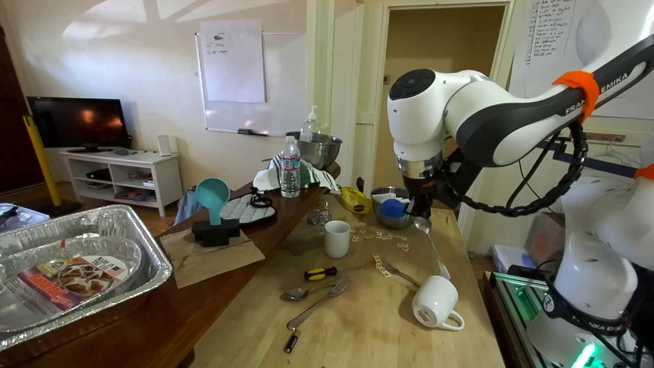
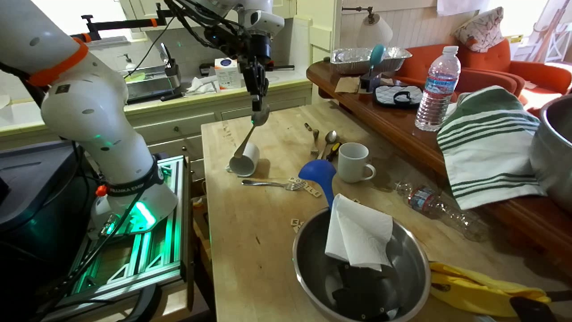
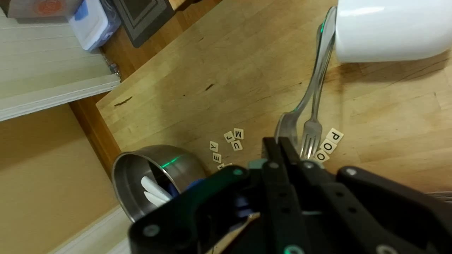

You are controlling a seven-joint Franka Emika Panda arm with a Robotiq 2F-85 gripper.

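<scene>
My gripper (image 2: 258, 102) is shut on the bowl end of a metal spoon (image 3: 305, 95), raised above the wooden table. In exterior view 2, the spoon's handle slants down to the open mouth of a white mug (image 2: 247, 163). That mug (image 1: 435, 301) lies on its side, its handle toward the front right in exterior view 1. Whether the spoon's tip touches the mug or enters it, I cannot tell. Beneath the spoon a fork (image 3: 311, 135) rests on the table. My fingers (image 3: 277, 156) cover the end of the bowl in the wrist view.
A steel bowl (image 2: 303, 268) holds a blue ladle (image 2: 317, 171) and paper towel. An upright white mug (image 1: 337, 239), a screwdriver (image 1: 320, 273), another spoon (image 1: 297, 294), another fork (image 1: 319, 302) and a battery (image 1: 292, 341) occupy the table. Letter tiles (image 3: 328, 146) lie near the fork.
</scene>
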